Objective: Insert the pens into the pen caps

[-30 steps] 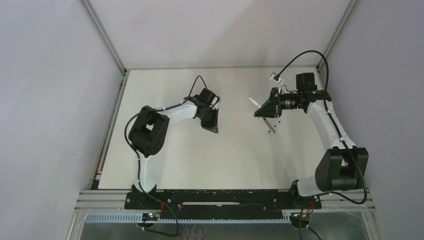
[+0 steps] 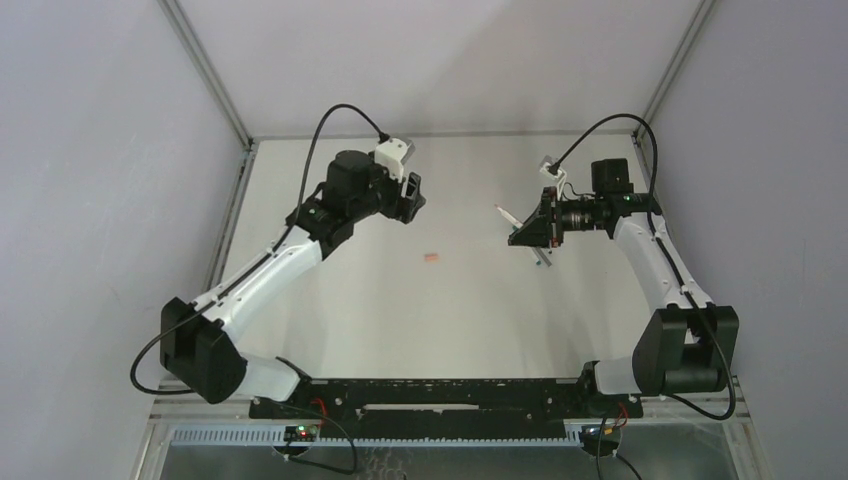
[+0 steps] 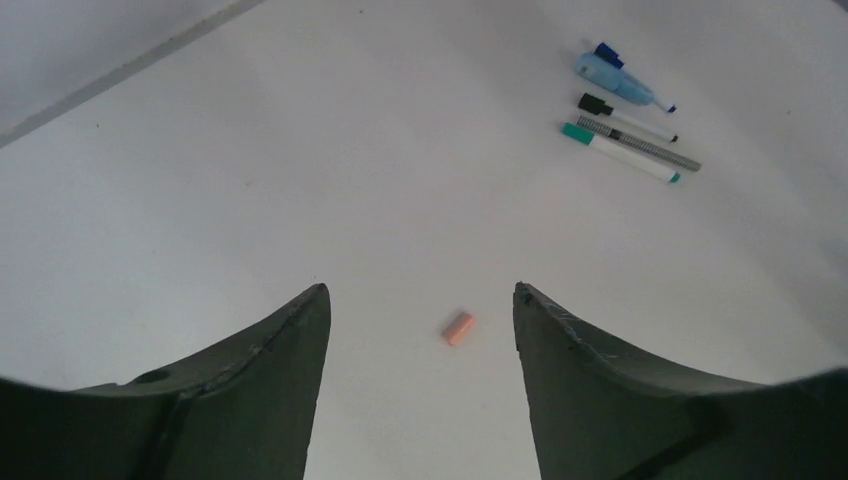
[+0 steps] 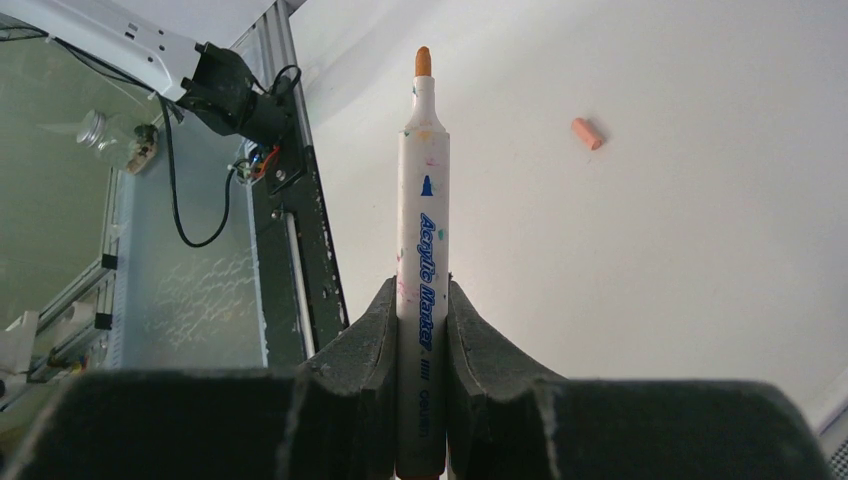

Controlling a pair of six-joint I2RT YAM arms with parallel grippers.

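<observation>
An orange cap (image 2: 431, 256) lies alone near the middle of the white table (image 2: 330, 300), also below centre in the left wrist view (image 3: 458, 328). My left gripper hangs open above the table, nothing between its fingers. My right gripper is shut on a white Acrylic Marker (image 4: 423, 220), its orange tip uncovered and pointing up in the right wrist view. In the left wrist view, a blue pen (image 3: 612, 80), a black-capped marker (image 3: 640, 124), a grey patterned pen (image 3: 650, 148) and a green-capped marker (image 3: 630, 158) lie grouped on the table.
The rest of the tabletop is clear. A dark rail (image 2: 420, 395) runs along the front edge; grey walls stand at the sides and back.
My left arm has risen and moved back and left, away from above the orange cap. The right gripper, holding the marker, has shifted slightly toward the front.
</observation>
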